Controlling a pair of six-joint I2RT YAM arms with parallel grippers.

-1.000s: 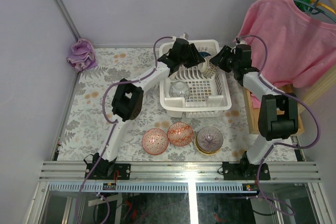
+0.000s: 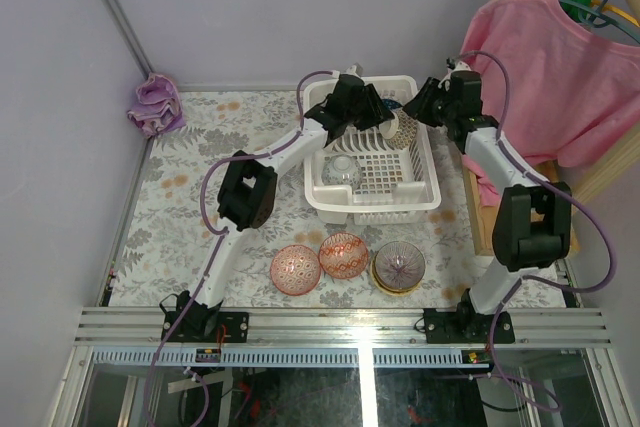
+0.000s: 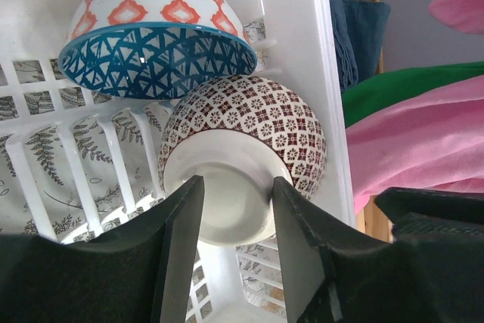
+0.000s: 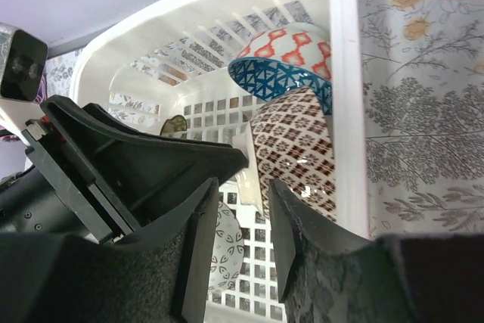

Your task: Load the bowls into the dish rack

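The white dish rack (image 2: 425, 167) holds a blue-and-red patterned bowl (image 3: 151, 5) and a brown-patterned bowl (image 3: 242, 111) beside it. My left gripper is shut on the brown-patterned bowl at its pale foot. My right gripper hangs at the rack's right edge, fingers apart with nothing held. A pale bowl (image 2: 342, 172) sits lower in the rack. In front of the rack stand two red-patterned bowls (image 2: 295, 270) (image 2: 343, 256) and a grey bowl (image 2: 398, 265).
A pink shirt (image 2: 530, 57) hangs on hangers at the right over a wooden frame. A purple cloth (image 2: 155, 105) lies at the back left. The table's left side is clear.
My right gripper has moved slightly upward in the top view. My left gripper has shifted slightly since a second ago and is otherwise still at the bowl.
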